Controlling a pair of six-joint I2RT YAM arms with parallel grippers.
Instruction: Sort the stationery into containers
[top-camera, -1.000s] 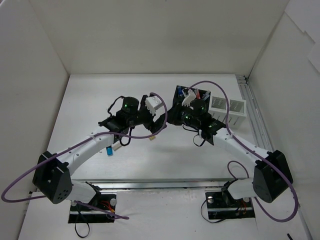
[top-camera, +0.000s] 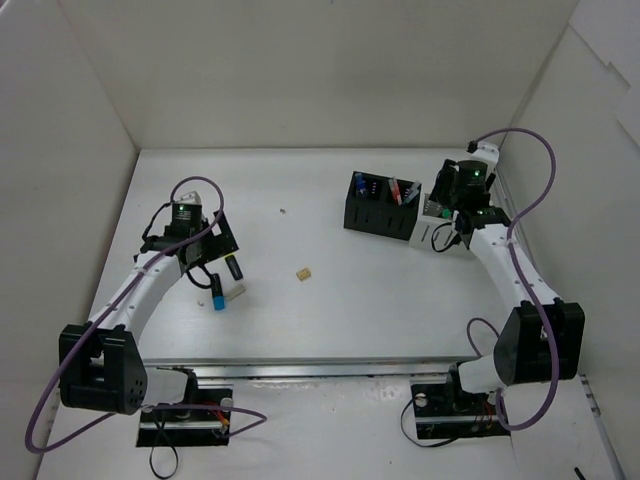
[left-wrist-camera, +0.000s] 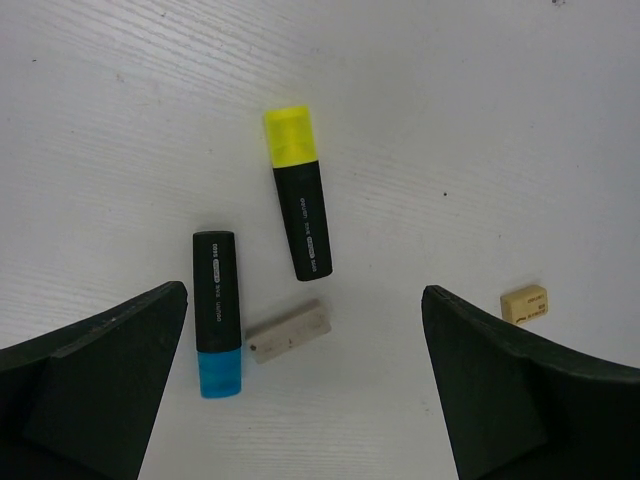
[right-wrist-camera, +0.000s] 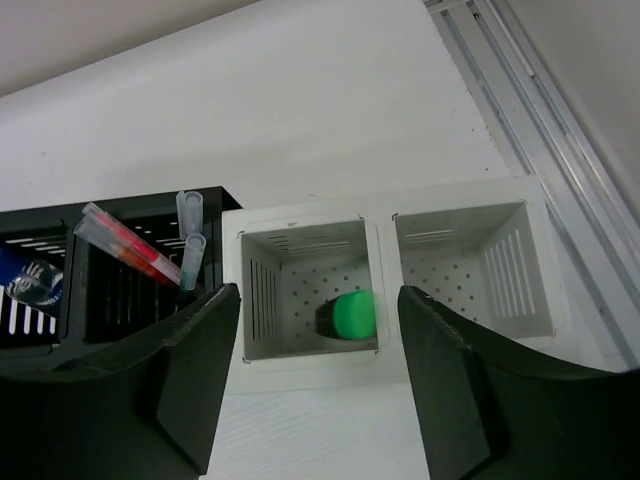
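In the left wrist view a yellow-capped black highlighter (left-wrist-camera: 298, 195) and a blue-capped one (left-wrist-camera: 217, 315) lie on the table, a pale grey eraser-like block (left-wrist-camera: 289, 331) close by. Above them my left gripper is open and empty. My right gripper hovers over the white two-compartment container (right-wrist-camera: 385, 270), fingers apart and nothing between them. A green-capped dark item (right-wrist-camera: 352, 315) rests in its left compartment; the right one is empty. The black container (right-wrist-camera: 150, 203) alongside holds red and clear tubes (right-wrist-camera: 130, 245) and a blue item (right-wrist-camera: 30, 278).
A small yellowish block (top-camera: 304, 273) lies apart near the table's middle. A rail (right-wrist-camera: 505, 100) and wall border the right side. Free table stretches between the left items and the containers.
Both grippers were close together mid-table; the left has moved left over the highlighters, the right has moved right over the white container. Green now shows inside that container.
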